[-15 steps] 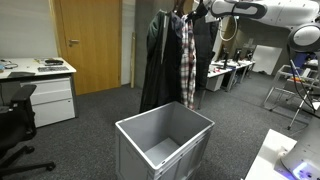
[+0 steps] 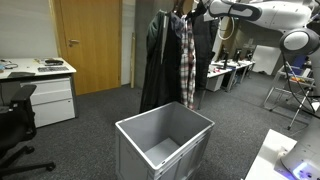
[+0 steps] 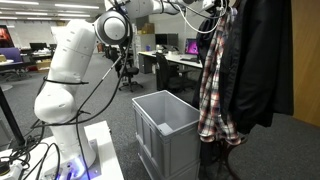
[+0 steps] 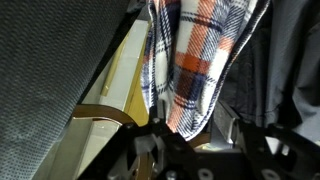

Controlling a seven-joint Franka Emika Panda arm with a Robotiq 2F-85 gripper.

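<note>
A plaid shirt (image 2: 188, 62) in red, white and dark blue hangs among dark garments (image 2: 160, 65) at the back. The same plaid shirt (image 3: 214, 95) hangs beside a black coat (image 3: 257, 70) in the second exterior view. Up close in the wrist view, plaid cloth (image 4: 197, 60) fills the middle and narrows towards my gripper. The fingers stand part open, with dark fingers on either side of the cloth's lower end. Whether they touch the cloth is unclear. In both exterior views the gripper is hard to make out at the top, among the clothes.
A large grey bin (image 2: 125, 128) stands empty on the carpet in front of the clothes. My arm (image 2: 260, 14) reaches across high above it from the right. A desk (image 2: 50, 90) and a black chair (image 2: 17, 125) are at the left. Open floor lies between desk and bin.
</note>
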